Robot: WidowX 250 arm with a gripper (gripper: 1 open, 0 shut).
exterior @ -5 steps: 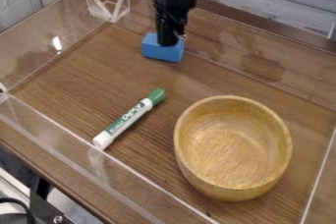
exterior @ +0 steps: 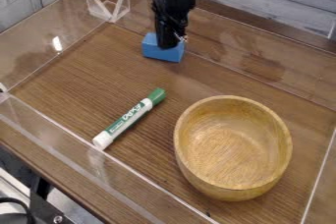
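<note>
My dark gripper (exterior: 165, 33) reaches down from the top centre, its tip just above or at the top of a blue block (exterior: 161, 51) on the wooden table. Its fingers look close together; whether they touch the block is hard to tell. A white tube with a green end (exterior: 126, 120) lies at the lower left.
A large tan oval bowl (exterior: 233, 184) stands at the lower right. The table (exterior: 73, 90) is clear at the left and upper right. Transparent side walls and a white back wall edge the area.
My gripper has shifted very slightly left over the blue block; the block, tube and bowl look unmoved.
</note>
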